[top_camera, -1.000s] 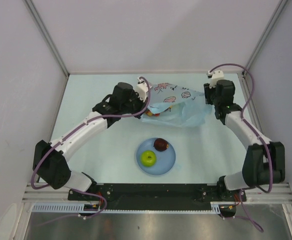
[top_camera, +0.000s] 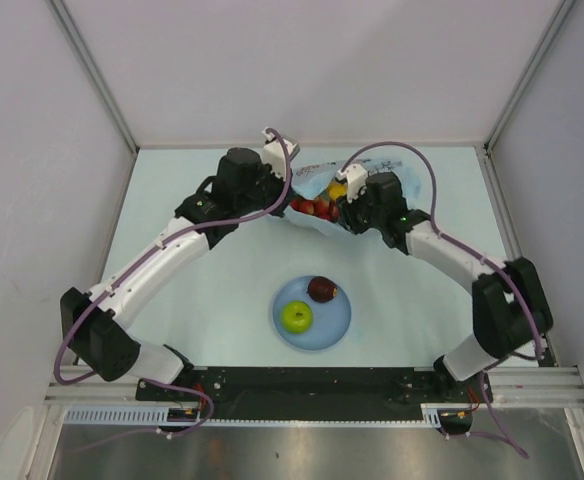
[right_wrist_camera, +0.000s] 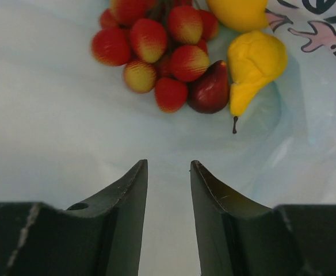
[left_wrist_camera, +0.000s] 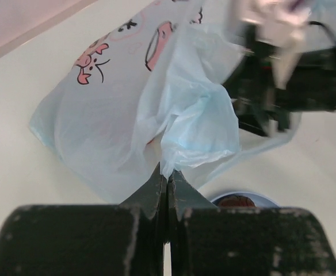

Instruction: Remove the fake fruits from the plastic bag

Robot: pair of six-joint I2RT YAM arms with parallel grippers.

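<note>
The pale blue plastic bag (left_wrist_camera: pixel 87 126) lies at the back of the table, its edge pinched by my shut left gripper. Inside, in the right wrist view, are red round fruits (right_wrist_camera: pixel 148 40), a dark red pear (right_wrist_camera: pixel 208 89), a yellow pear (right_wrist_camera: pixel 254 60) and another yellow fruit (right_wrist_camera: pixel 237 11). My right gripper is in the bag's mouth, below the fruits, with its fingertips apart and nothing visible between them.
A blue plate (top_camera: pixel 312 340) holding a green apple (top_camera: pixel 297 316) and a dark brown fruit (top_camera: pixel 322 289) sits front centre. The table's left and right front areas are clear.
My right gripper has moved left from the right side into the bag's opening. The left gripper has shifted slightly left, and more fruit now shows inside the bag.
</note>
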